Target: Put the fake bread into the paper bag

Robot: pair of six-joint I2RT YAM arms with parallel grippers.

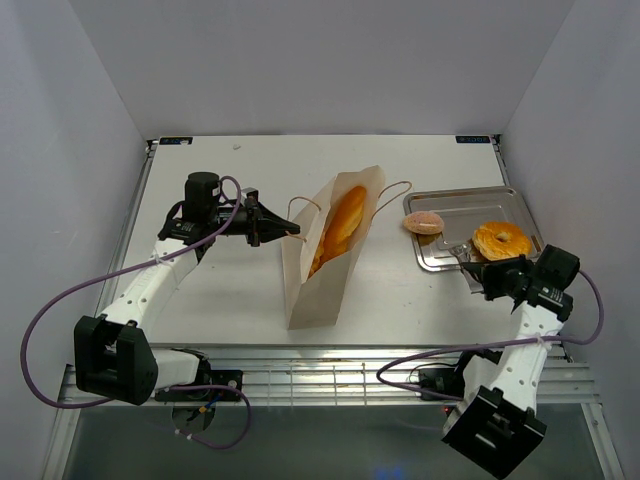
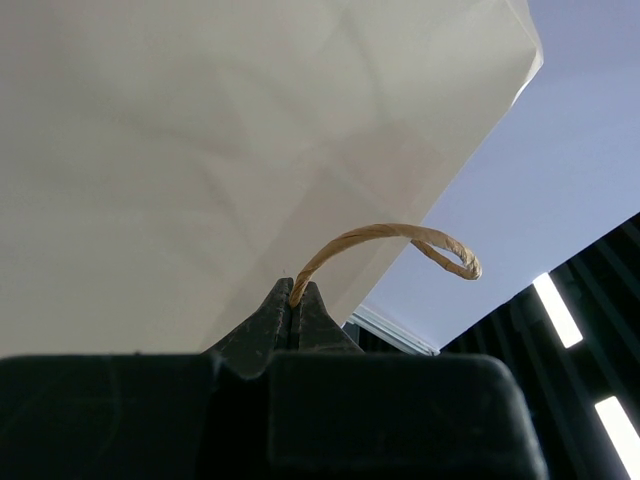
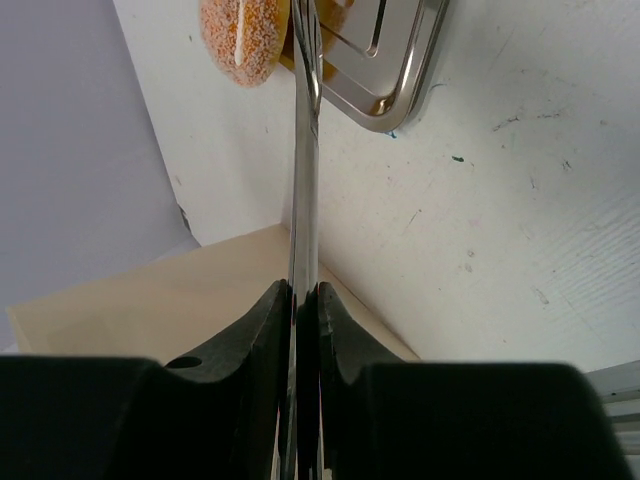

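Note:
The brown paper bag [image 1: 312, 302] stands mid-table, its mouth gaping, with a long golden bread [image 1: 346, 220] and more bread inside. My left gripper [image 1: 287, 232] is shut on the bag's twisted handle [image 2: 375, 231], which shows between its fingertips in the left wrist view. Metal tongs [image 3: 306, 190] are gripped by my right gripper [image 1: 487, 274]. Their far end reaches toward an oval, sugar-dusted bread [image 1: 424, 222] at the tray's left edge; whether they touch it cannot be told. A ring-shaped bread [image 1: 502, 240] lies on the tray's right part.
The metal tray [image 1: 465, 208] sits at the table's right, its rear part bare. Between bag and tray the white tabletop [image 1: 395, 290] is free. A purple cable [image 1: 450, 352] crosses the front edge near my right arm.

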